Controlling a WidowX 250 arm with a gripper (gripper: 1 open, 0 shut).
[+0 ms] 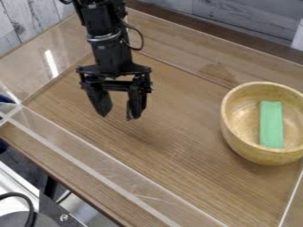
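My black gripper (120, 105) hangs at the upper left of the camera view, low over the wooden table (148, 168), its two dark fingers spread apart and open. I see nothing held between them. A wooden bowl (240, 137) sits at the right, well apart from the gripper, with a green block (271, 124) lying inside it.
The middle and front of the table are clear, as is the area behind the bowl. Pale strips run along the table's left side, and a black cable (24, 199) shows at the lower left edge.
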